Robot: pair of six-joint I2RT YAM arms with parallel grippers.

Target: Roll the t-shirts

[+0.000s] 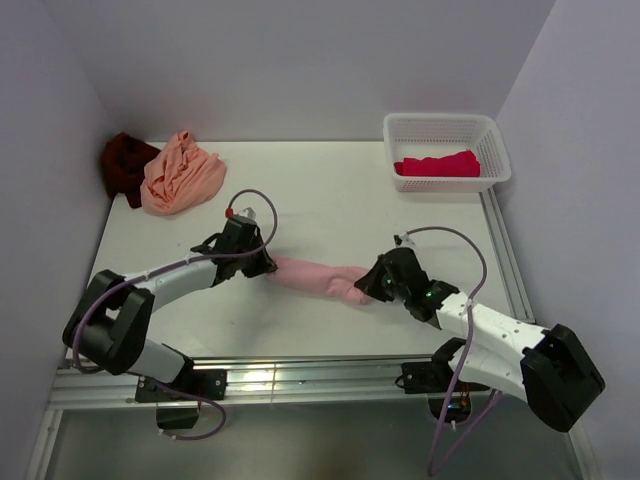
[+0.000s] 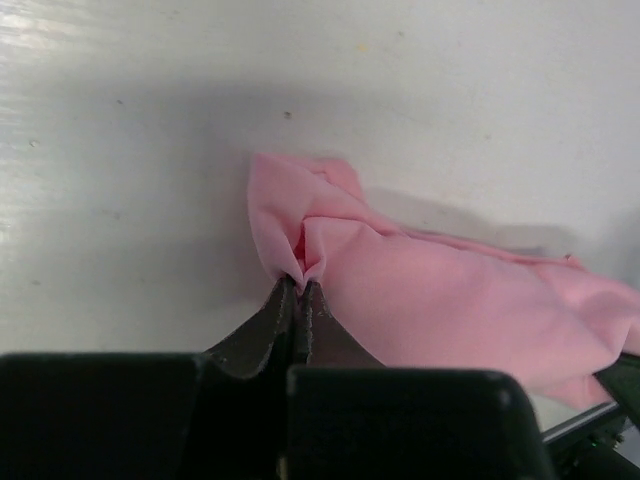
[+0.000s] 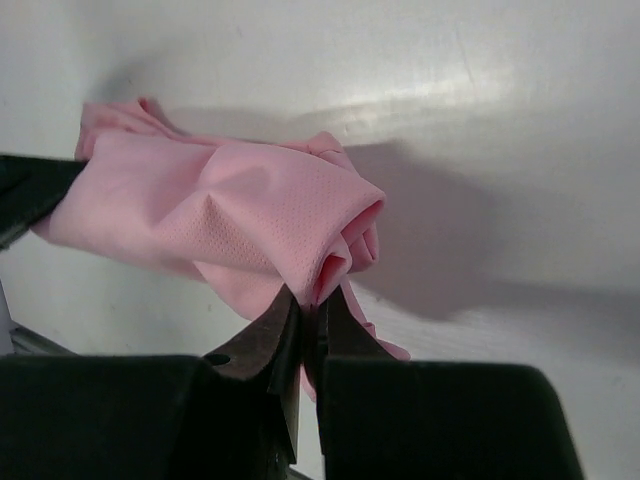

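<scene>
Between my two arms stretches the rolled pink t-shirt [image 1: 316, 277], in the near half of the table. My left gripper [image 1: 270, 268] is shut on its left end; in the left wrist view the cloth [image 2: 420, 290] bunches at the fingertips. At the other end my right gripper [image 1: 362, 287] is shut as well, pinching the pink cloth [image 3: 250, 200], whose folds stick out past the fingers in the right wrist view. A salmon t-shirt [image 1: 182, 175] and a dark brown one [image 1: 125, 168] lie crumpled at the back left.
A white basket [image 1: 446, 130] stands at the back right with a red rolled cloth [image 1: 440, 165] inside. The table's [image 1: 310, 190] back middle, between the crumpled shirts and the basket, is bare. Metal rails [image 1: 300, 380] run along the front edge.
</scene>
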